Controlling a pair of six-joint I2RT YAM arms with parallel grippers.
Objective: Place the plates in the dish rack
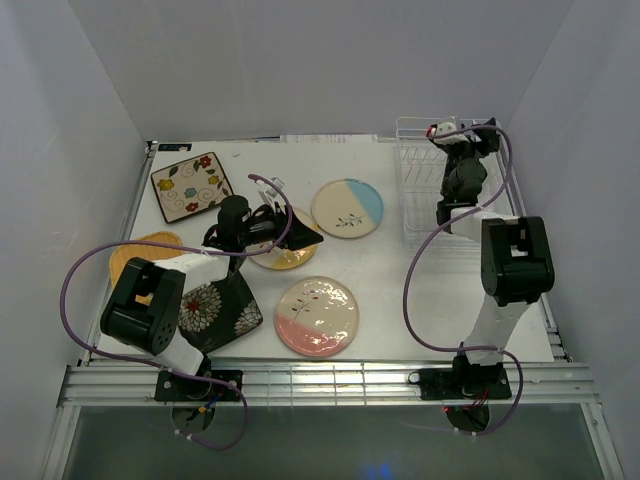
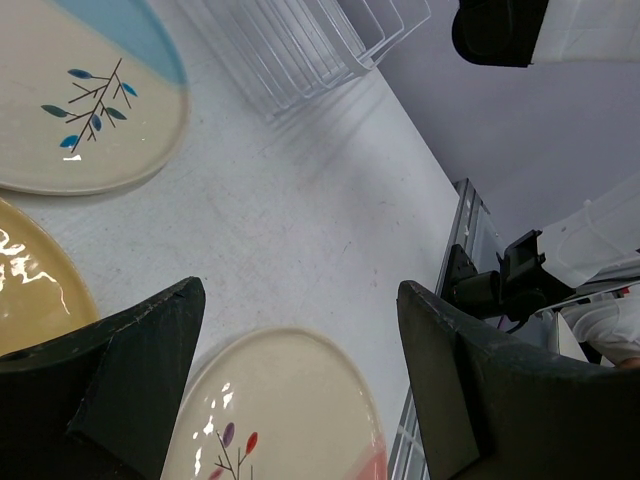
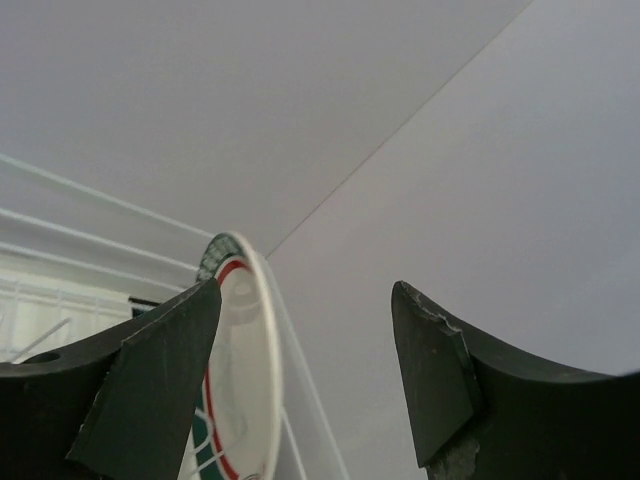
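Observation:
A plate with a red and green band [image 3: 240, 340] stands on edge in the white wire dish rack [image 1: 420, 200]. My right gripper is over the rack, fingers parted beside that plate's rim; whether they touch it is unclear. My left gripper stands open over the yellow plate [image 1: 280, 258], nothing between its fingers. A pink-and-cream plate [image 1: 316, 316] lies at the front, a blue-and-cream plate [image 1: 347, 208] near the rack, a square flowered plate [image 1: 190, 188] at back left.
An orange plate [image 1: 135, 256] and a dark flowered square plate [image 1: 215, 312] lie at the left, partly under my left arm. The table [image 1: 400, 300] is clear at front right. Walls enclose the back and sides.

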